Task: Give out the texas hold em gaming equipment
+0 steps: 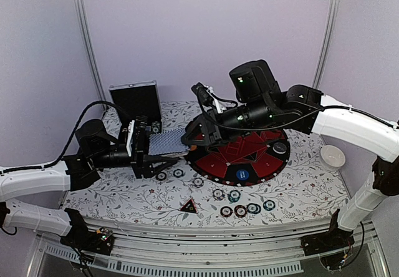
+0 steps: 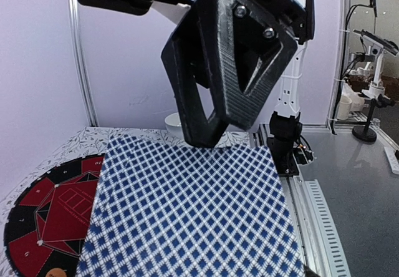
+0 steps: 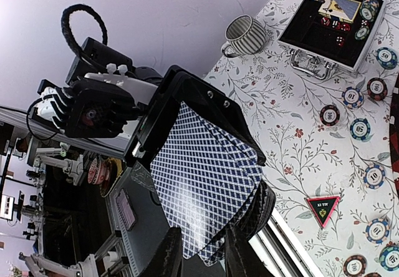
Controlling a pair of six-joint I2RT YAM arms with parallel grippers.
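Observation:
A deck of blue-and-white checkered cards [image 1: 167, 143] is held up above the table, with my left gripper [image 1: 156, 147] shut on it. The deck's patterned back fills the lower middle of the left wrist view [image 2: 193, 208]. My right gripper [image 1: 192, 138] is at the deck's free end. In the right wrist view, my right gripper has its two fingertips apart, and the near edge of the checkered cards [image 3: 206, 171] lies between or just beyond them. Whether the pads touch the cards cannot be told.
A round red-and-black mat [image 1: 265, 165] lies under the right arm. Several chips [image 1: 241, 211] and a triangular marker [image 1: 189, 206] lie in front. An open case [image 1: 136, 102] stands at back left, a white bowl [image 1: 332, 156] at right. A striped mug [image 3: 245, 35] is beside the case.

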